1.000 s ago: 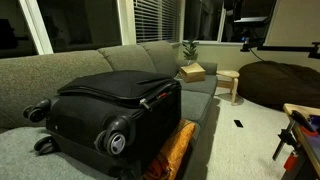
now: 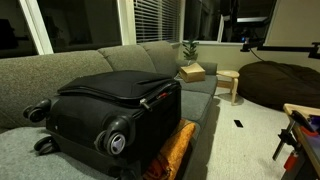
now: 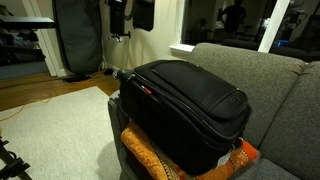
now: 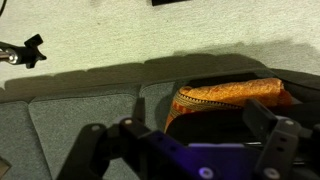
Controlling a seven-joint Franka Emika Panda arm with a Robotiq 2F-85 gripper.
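Observation:
A black suitcase (image 2: 110,115) lies on the grey couch (image 2: 60,75), its wheels facing the near left in exterior view 1. Under it, an orange patterned cloth (image 3: 170,155) pokes out along the couch's front edge. Seen from the wrist, my gripper is open, with its dark fingers (image 4: 262,120) spread apart over the suitcase and cloth. Nothing appears held between them. In that view the orange cloth (image 4: 235,95) shows beyond the fingers, and only part of the suitcase is visible.
A cardboard box (image 2: 192,73) and a plant (image 2: 190,50) are at the couch's far end, near a small round wooden stool (image 2: 228,84). A dark beanbag (image 2: 280,85) stands farther right. Light carpet (image 2: 235,150) lies open before the couch, with a small dark object (image 2: 239,123) on it.

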